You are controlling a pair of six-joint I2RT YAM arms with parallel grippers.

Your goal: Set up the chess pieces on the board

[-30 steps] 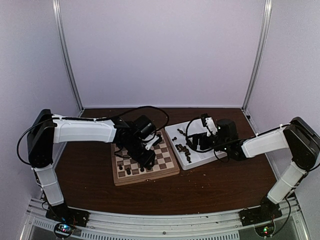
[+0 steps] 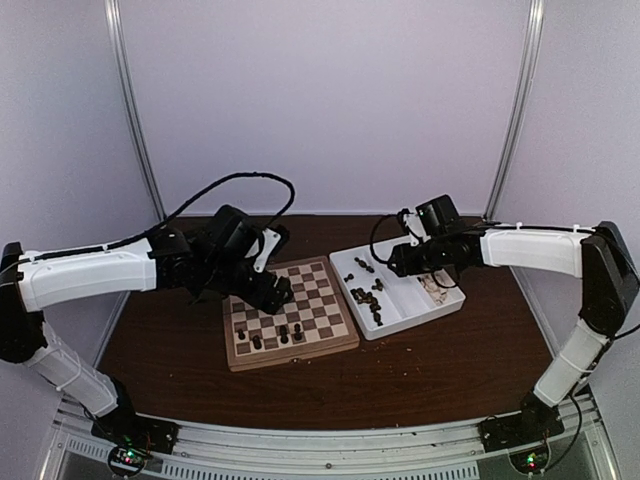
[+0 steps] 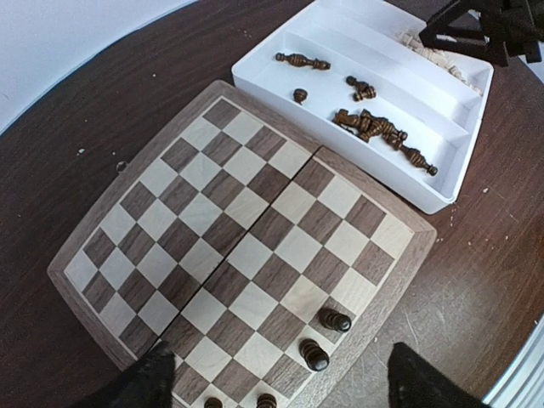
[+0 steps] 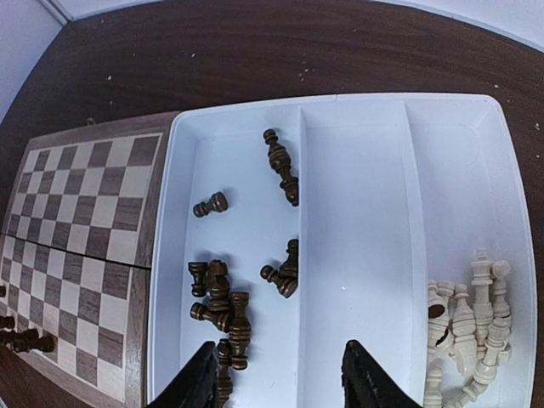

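Note:
Several dark chess pieces stand upright along the near edge of the wooden chessboard (image 2: 333, 337). Two of them, a dark piece (image 3: 314, 355) and a shorter-looking dark piece (image 3: 336, 320), show clearly in the left wrist view; others are partly cut off at its bottom. Over the board hangs my left gripper, its fingers (image 3: 143, 381) apart with nothing held. My right gripper is above the white tray (image 4: 357, 255), open and empty. Dark pieces (image 4: 240, 330) lie jumbled in the tray's left compartment, and pale pieces (image 4: 483, 297) in its right one.
The tray's middle compartment is empty, with low dividers (image 4: 415, 195) at its sides. Tray and board sit close side by side. Bare dark table (image 2: 440, 370) is free in front of the tray.
My left gripper has risen and drawn back to the left, uncovering the standing pieces at the near edge. My right gripper has shifted slightly towards the back over the tray.

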